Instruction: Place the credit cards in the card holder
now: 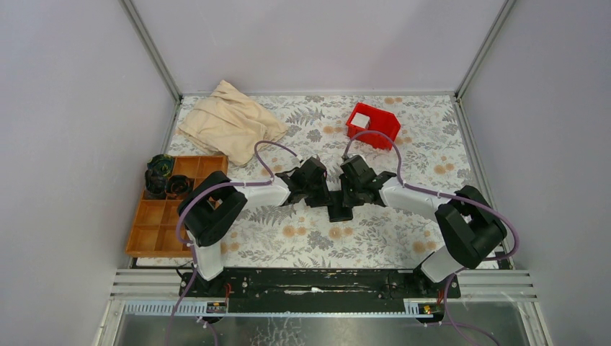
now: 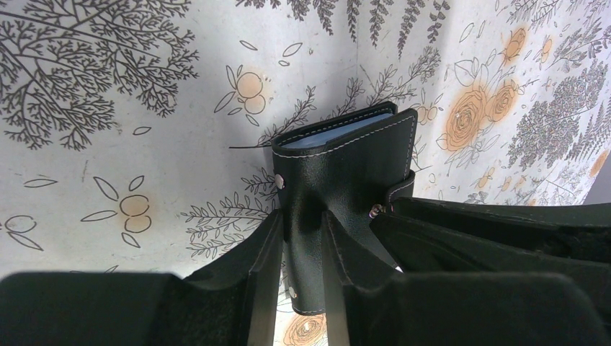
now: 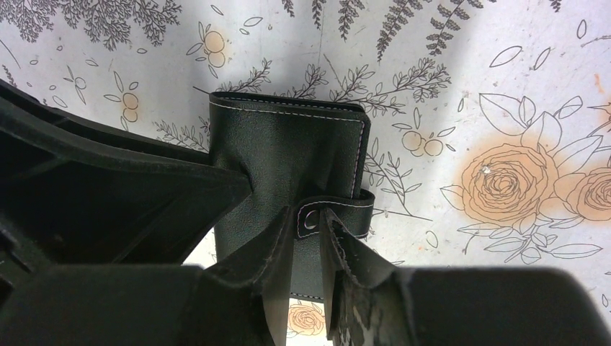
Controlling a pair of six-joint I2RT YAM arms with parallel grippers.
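A black card holder (image 1: 340,215) with pale stitching lies closed on the table between my two grippers. In the left wrist view, pale blue edges (image 2: 339,135) show inside the holder's top opening; I cannot tell if they are cards or sleeves. My left gripper is partly open at the holder's left edge, one fingertip by that edge and the other over the cover. My right gripper stands partly open, its fingertips at the closing strap (image 3: 346,214) near the snap button (image 3: 312,219). No loose cards are visible.
A red bin (image 1: 393,128) containing a white object (image 1: 360,121) stands at the back right. At the left are a wooden tray (image 1: 145,238), dark round items (image 1: 155,183) and a beige cloth (image 1: 230,121). Clear table lies in front of the holder.
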